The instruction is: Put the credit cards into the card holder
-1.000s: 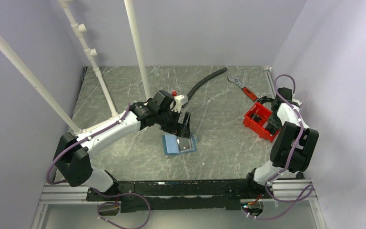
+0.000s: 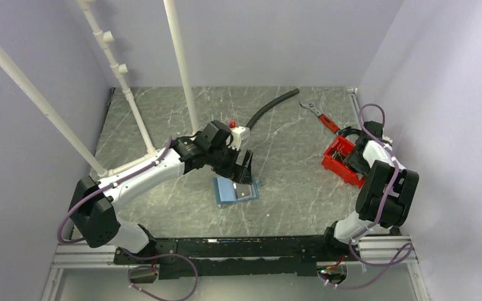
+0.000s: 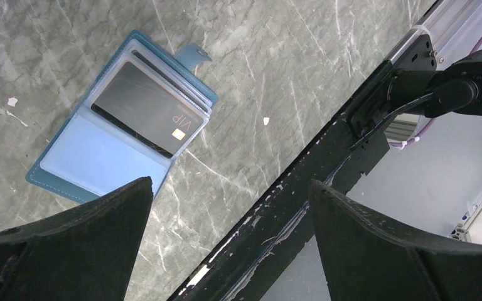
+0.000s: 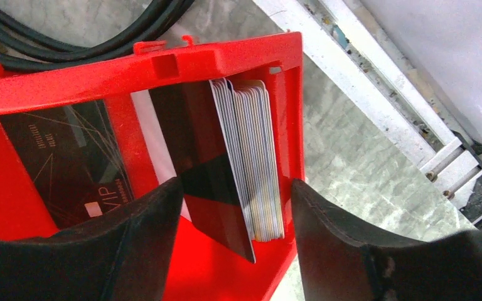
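A blue card holder (image 3: 103, 163) lies unfolded on the table, with a dark "VIP" card (image 3: 150, 106) in one side of it. Above and beside it hangs my left gripper, open and empty. At the right of the table stands a red box (image 4: 226, 63) of cards. Inside, a row of cards on edge (image 4: 257, 157) leans by the box's end wall, with a dark card (image 4: 201, 163) at its front. My right gripper is over that row, fingers apart on either side; contact with the cards cannot be made out. Another dark card (image 4: 69, 157) lies on the floor of the box.
Behind the red box are a coiled black cable (image 4: 94, 53) and a red-handled wrench (image 2: 320, 116). A black tube (image 2: 273, 106) lies at the back. White pipes (image 2: 139, 119) rise at the left. The table between the card holder and the red box is clear.
The left gripper has shifted slightly.
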